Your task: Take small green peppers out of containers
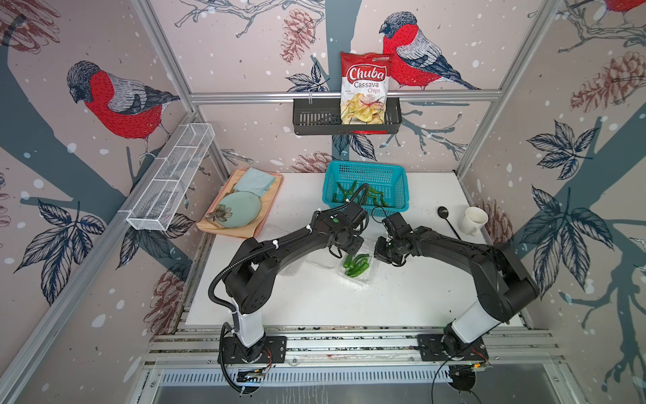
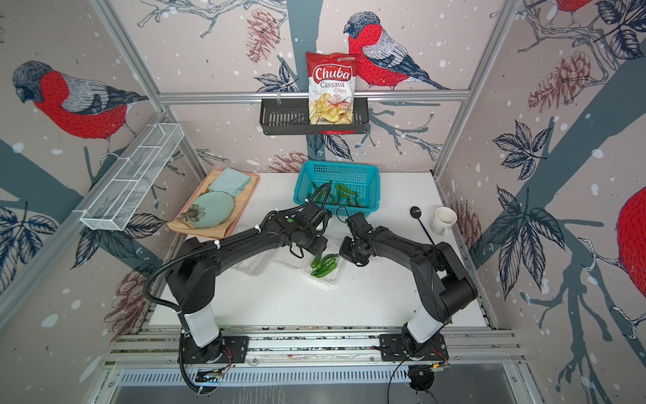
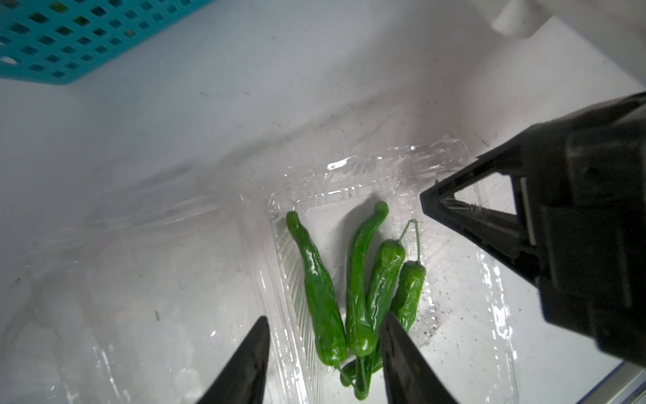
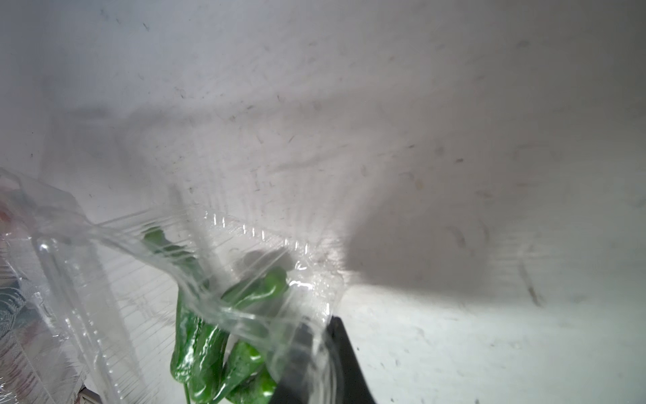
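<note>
Several small green peppers (image 3: 323, 303) lie side by side in the right compartment of a clear plastic container (image 3: 265, 316). Above them in the left wrist view, my left gripper stands open; its dark fingers (image 3: 249, 367) are well apart and the peppers show below the gap. My right gripper is at the container's right edge, where clear plastic passes between its close-set fingers. Whether it pinches that edge cannot be told. From above, the black arms partly cover the container.
A teal basket (image 1: 401, 176) with more green peppers stands behind the container. At the left back is a wooden board (image 1: 264, 214) with a plate and cloth. A black ladle (image 1: 444, 214) and a white mug (image 1: 473, 219) lie right. The front table is clear.
</note>
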